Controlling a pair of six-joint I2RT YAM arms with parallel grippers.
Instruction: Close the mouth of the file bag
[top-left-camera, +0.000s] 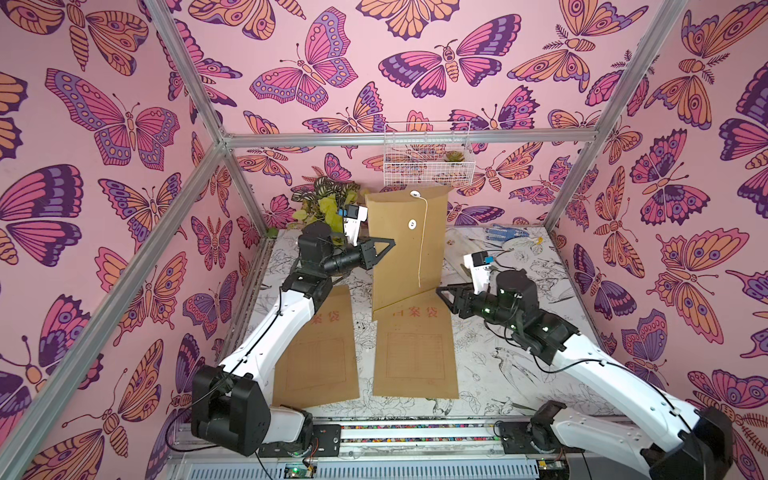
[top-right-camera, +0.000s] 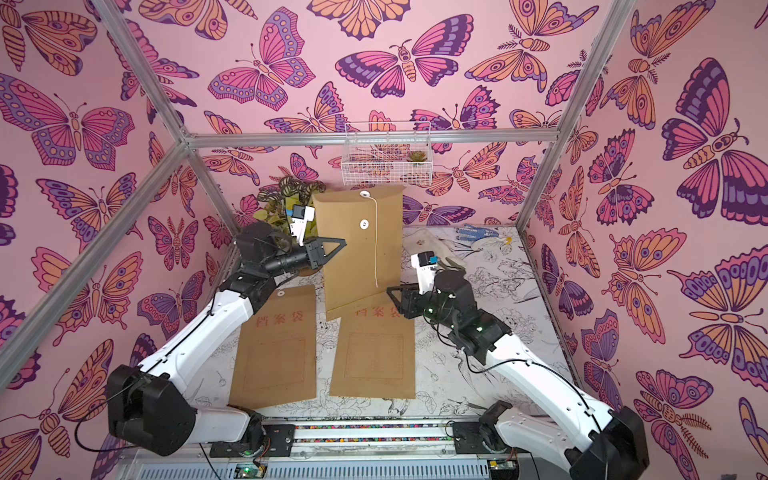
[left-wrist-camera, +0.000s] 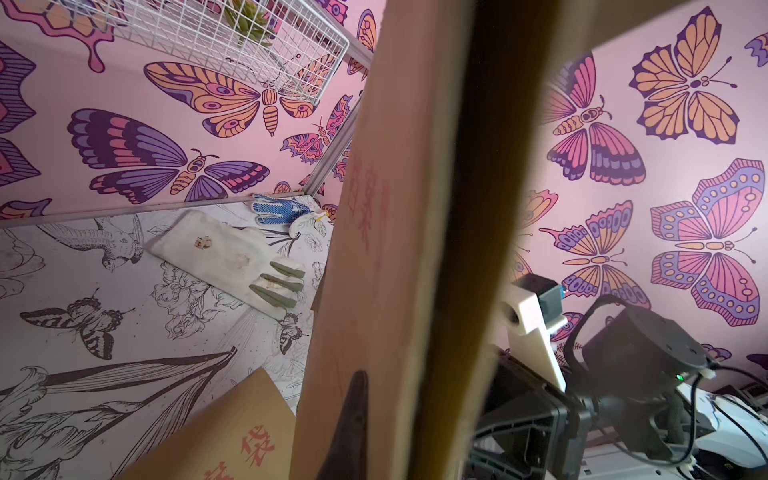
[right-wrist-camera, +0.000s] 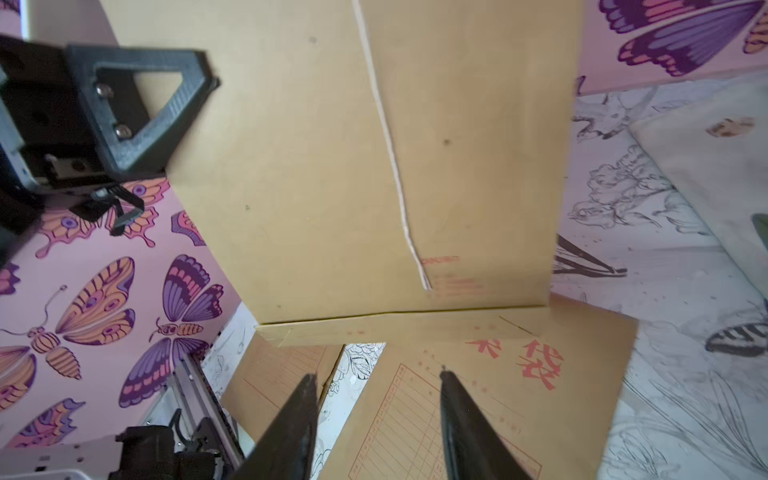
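Observation:
A kraft file bag (top-left-camera: 404, 256) hangs upright over the table, two white buttons at its top with a white string (right-wrist-camera: 400, 192) dangling from one. My left gripper (top-left-camera: 388, 245) is shut at the bag's left edge, which fills the middle of the left wrist view; the bag appears pinched there. My right gripper (top-right-camera: 393, 294) stands part open near the lower right of the bag, nothing seen between its fingers, which point at the bottom edge and string end in the right wrist view.
Two flat bags (top-left-camera: 414, 360) (top-left-camera: 316, 360) lie on the table (top-left-camera: 512, 352). A white glove (left-wrist-camera: 224, 256) and blue glove (left-wrist-camera: 276, 209) are at the back right, a plant (top-left-camera: 328, 204) at back left, a wire basket (top-left-camera: 428, 172) on the back wall.

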